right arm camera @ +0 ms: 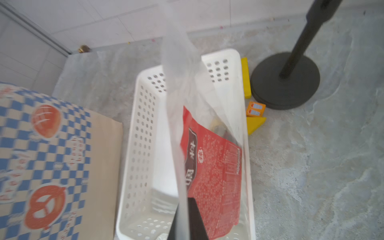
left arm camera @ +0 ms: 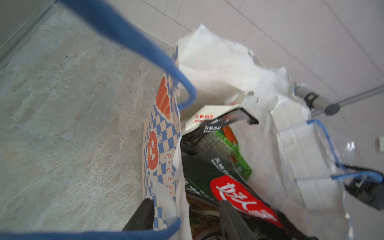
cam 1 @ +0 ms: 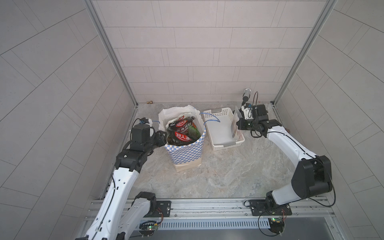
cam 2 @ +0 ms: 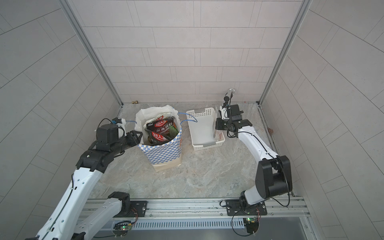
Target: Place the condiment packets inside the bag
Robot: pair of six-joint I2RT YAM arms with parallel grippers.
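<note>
In the right wrist view, a red packet (right arm camera: 216, 172) in a long clear sleeve stands upright along the right side of the white basket (right arm camera: 140, 132). My right gripper is shut on the sleeve's edge. The blue-checked paper bag (cam 1: 186, 154) stands left of the basket, its mouth open upward. Black packets with red labels (left arm camera: 244, 198) and a green packet (left arm camera: 242, 164) lie inside it. Fingers of my left gripper are spread apart on either side of the bag's near rim, with a blue handle in front.
A dark round-based stand (right arm camera: 286, 78) is close behind the basket's right side. Beside it sit yellow blocks (right arm camera: 244, 80) and a small orange box (right arm camera: 255, 108). Another blue handle (cam 1: 212, 118) reaches over the basket. Free floor lies in front of bag and basket.
</note>
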